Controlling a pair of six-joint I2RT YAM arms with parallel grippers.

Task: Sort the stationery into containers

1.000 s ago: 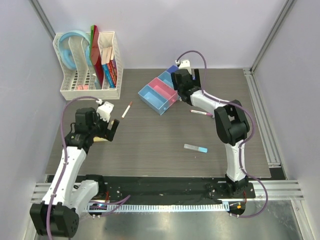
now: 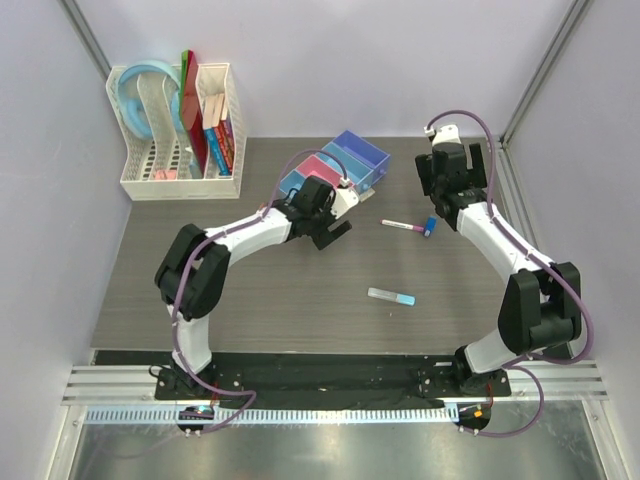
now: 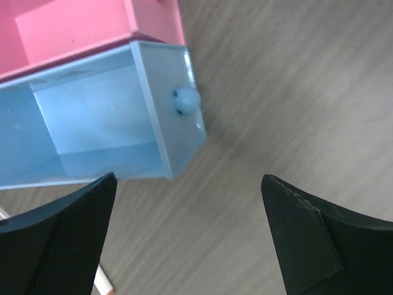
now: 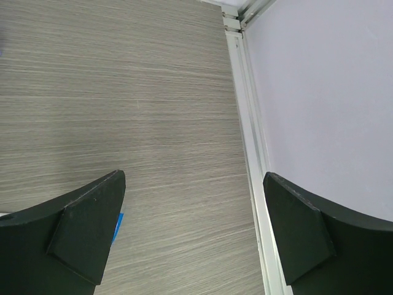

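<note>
The drawer-like container row stands at the back middle, with a blue bin (image 2: 372,155), a pink bin (image 2: 318,168) and light blue bins (image 3: 92,114). My left gripper (image 2: 334,232) hangs open in front of it, partly covering the row. Nothing lies between its fingers. A white stick with an orange end (image 3: 102,279) shows under them in the left wrist view. My right gripper (image 2: 451,172) is open and empty at the back right. Below it lie a white marker with a pink band (image 2: 403,225) and a blue item (image 2: 430,226). A clear tube with a light blue end (image 2: 391,297) lies nearer the front.
A white rack (image 2: 180,190) with books and a light blue ring (image 2: 133,110) fills the back left. A white rail and wall (image 4: 245,123) bound the right side. The table's front middle is clear around the tube.
My left arm has swung right from the left side to the front of the container row, now covering where the stick lay. My right gripper has moved right, away from the bins.
</note>
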